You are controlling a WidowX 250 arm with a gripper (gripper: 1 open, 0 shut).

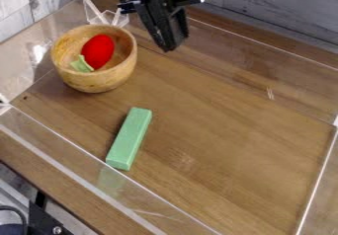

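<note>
My gripper [164,38] is at the top centre of the camera view, dark, above the table just to the right of a wooden bowl [98,79]. It is shut, with nothing visible between its fingers. The bowl holds a red object [98,49] with a pale green part at its lower left. A mint-green bar [128,137] lies on the table below the bowl.
The wooden tabletop [244,140] is clear across the middle and right. Transparent low walls run along its edges, with a pale panel beyond the back edge.
</note>
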